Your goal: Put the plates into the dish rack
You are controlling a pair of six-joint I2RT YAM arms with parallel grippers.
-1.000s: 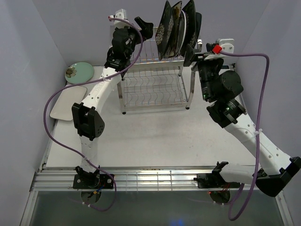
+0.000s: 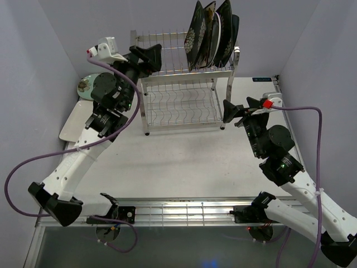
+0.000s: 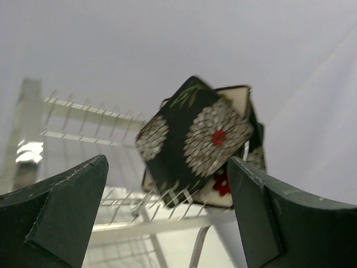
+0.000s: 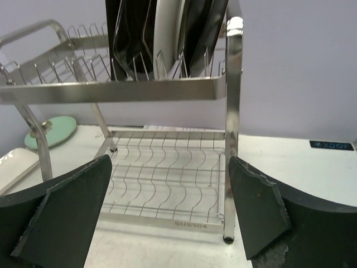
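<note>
Several dark plates with flower patterns (image 2: 194, 36) and a white one stand upright in the right part of the top tier of the steel dish rack (image 2: 144, 111). My left gripper (image 2: 150, 58) is open, left of those plates; its wrist view faces them (image 3: 192, 139) with nothing between the fingers. My right gripper (image 2: 233, 111) stands by the rack's front right leg, with its fingers apart and empty. A green plate (image 4: 58, 134) and a white plate (image 2: 75, 120) lie on the table at left.
The rack's lower tier is empty. The white table (image 2: 184, 167) is clear in front of the rack. Grey walls enclose both sides, and a small dark label (image 2: 261, 80) lies at the back right.
My left gripper has moved left and toward the front, away from the rack's top. My right gripper has come down and forward from beside the upper plates. The plates look unchanged.
</note>
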